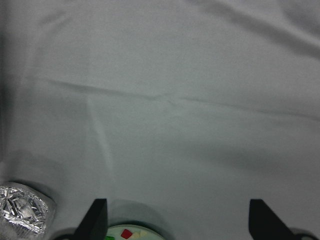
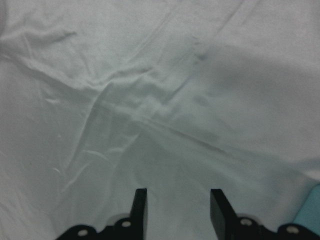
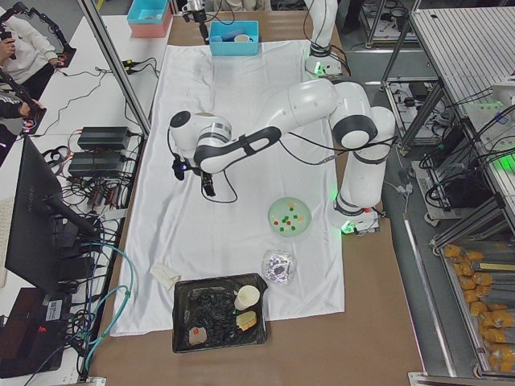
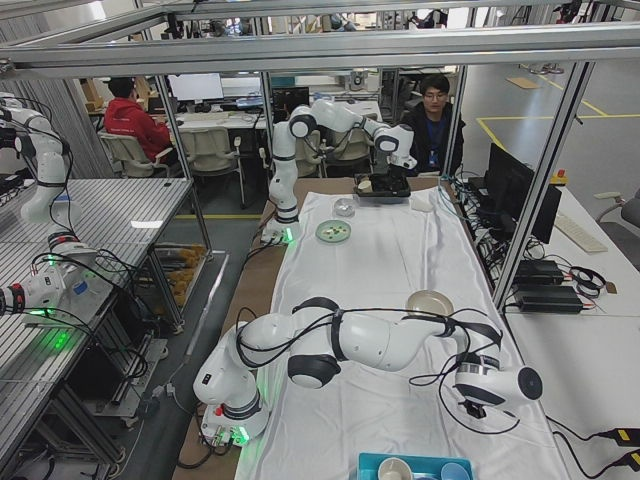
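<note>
My left gripper (image 3: 191,178) is open above the white cloth (image 1: 175,125), nothing between its fingers. Below it in the left wrist view are a foil-covered item (image 1: 22,212) and a green plate (image 1: 147,236) with small coloured pieces. My right gripper (image 4: 475,408) is open over bare cloth near the blue bin (image 3: 215,47), whose corner shows at lower right in the right wrist view. The bin holds a cup (image 4: 395,467) and a blue dish (image 4: 454,471). A beige plate (image 4: 430,300) lies mid-cloth, hidden in the camera left view.
A black tray (image 3: 201,285) with a white cup (image 3: 247,297) and small items stands at the cloth's end, beside a folded napkin (image 3: 165,273). Monitors and cables line one side of the table. The middle of the cloth has free room.
</note>
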